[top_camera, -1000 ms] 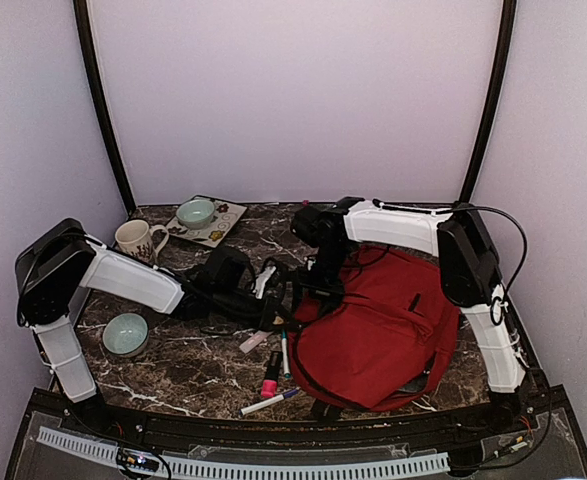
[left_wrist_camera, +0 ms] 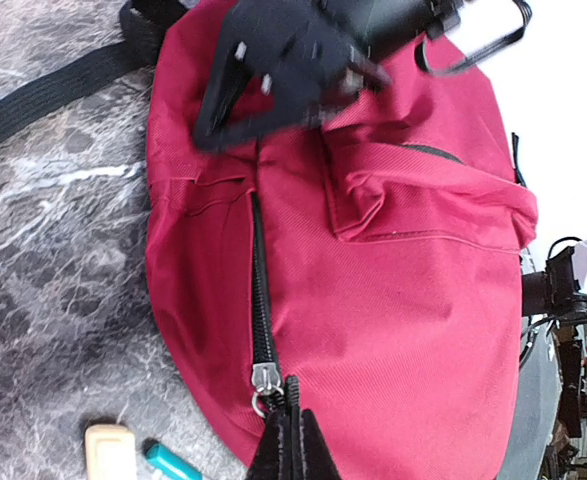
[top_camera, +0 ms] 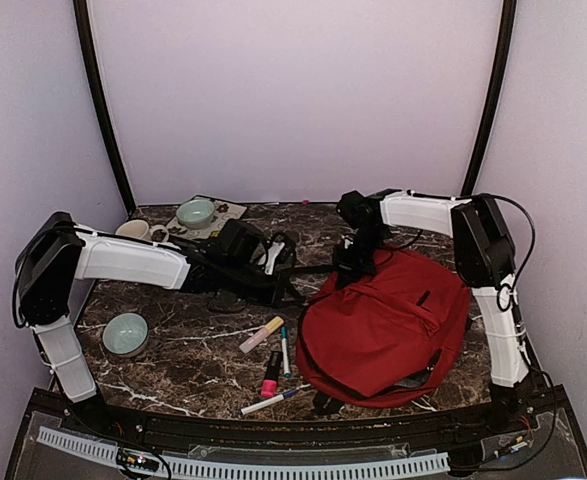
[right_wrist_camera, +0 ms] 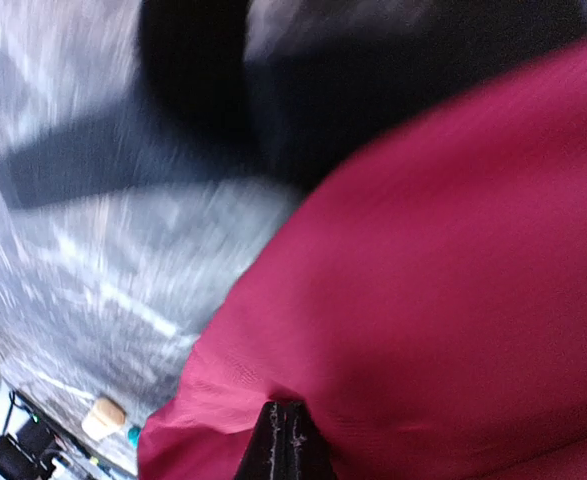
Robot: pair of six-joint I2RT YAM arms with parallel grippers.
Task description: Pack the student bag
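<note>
The red backpack (top_camera: 373, 340) lies on the marble table, its fabric filling much of both wrist views. My left gripper is shut at the zipper pull (left_wrist_camera: 267, 378) at the lower end of a side pocket's zipper; a thin dark tab shows at its fingertips. My right gripper is shut against the red fabric near the bag's upper left edge; how much cloth sits between its fingers I cannot tell. Pens (top_camera: 271, 403), a pink-black item (top_camera: 271, 374) and a pale stick (top_camera: 260, 334) lie left of the bag.
A bowl (top_camera: 125, 335) sits at the front left. A patterned tray with a bowl (top_camera: 196, 213) and a mug (top_camera: 135, 229) stand at the back left, partly behind my left arm. Bare table lies between these and the bag.
My right gripper has moved back and to the right, and the backpack has shifted and spread the same way. My left gripper has moved slightly up the table, uncovering more of the pale stick.
</note>
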